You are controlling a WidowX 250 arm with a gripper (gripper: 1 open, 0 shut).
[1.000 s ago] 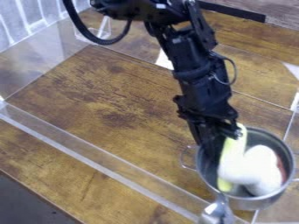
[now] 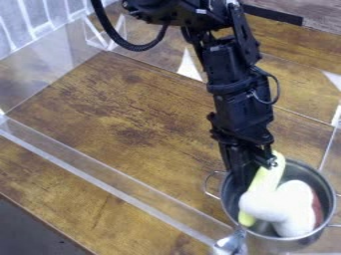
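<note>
My black gripper (image 2: 248,157) points down over the back left part of a steel pot (image 2: 316,179) at the lower right. Inside the pot are a pale yellow-green long item (image 2: 264,181), a white rounded item (image 2: 280,207) and something reddish behind it. The fingertips are close to the top of the long item; whether they touch it, and how the fingers stand, is hard to make out. A metal handle or utensil (image 2: 230,242) shows at the pot's lower left.
A wooden surface (image 2: 120,120) fills the left and middle, largely clear. Transparent walls or edges run along the left, front and right.
The arm has shifted slightly to the right. The pot and its contents appear a little displaced compared with one second ago.
</note>
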